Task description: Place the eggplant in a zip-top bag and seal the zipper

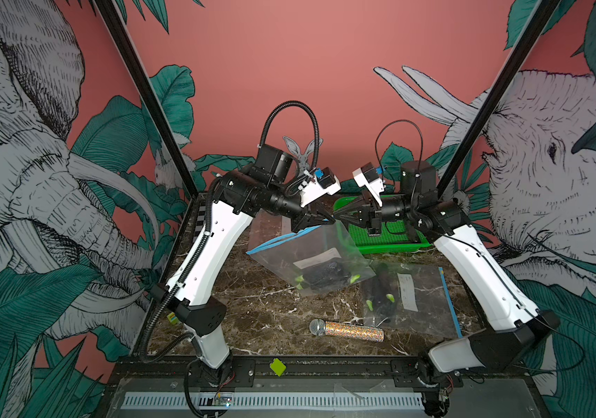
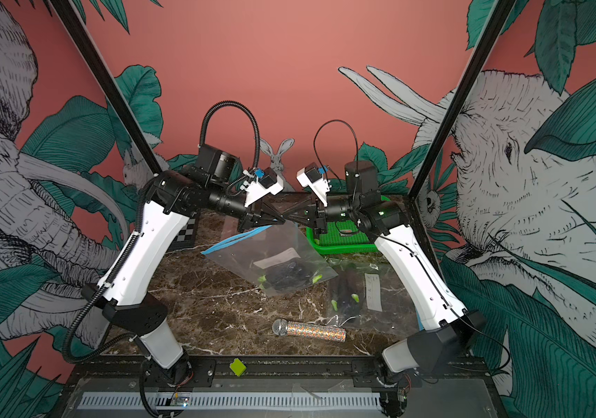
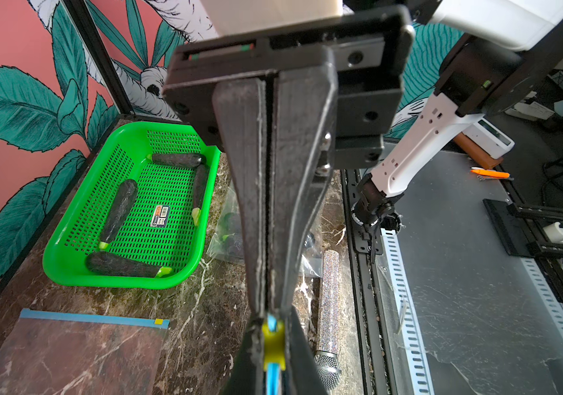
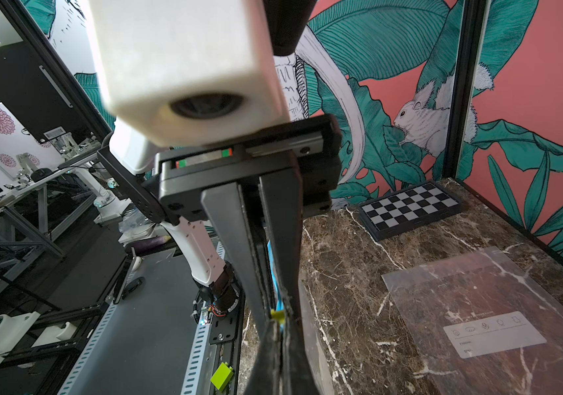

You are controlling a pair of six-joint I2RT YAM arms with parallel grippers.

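Note:
A bag with blue zipper (image 1: 312, 271) hangs at mid-table, dark eggplants with green stems inside, its label facing up. My left gripper (image 1: 329, 217) and right gripper (image 1: 341, 216) meet at its upper zipper end, both shut. In the left wrist view a yellow slider (image 3: 273, 345) sits on the blue zipper right at the fingertips. Which fingers pinch the thin zipper is hard to tell. A second filled bag (image 1: 409, 299) lies on the table at right.
Green basket with several eggplants stands at back right. An empty bag (image 4: 466, 289) lies at back, near a checkered board (image 4: 410, 210). A glittery microphone (image 1: 346, 331) lies at the front.

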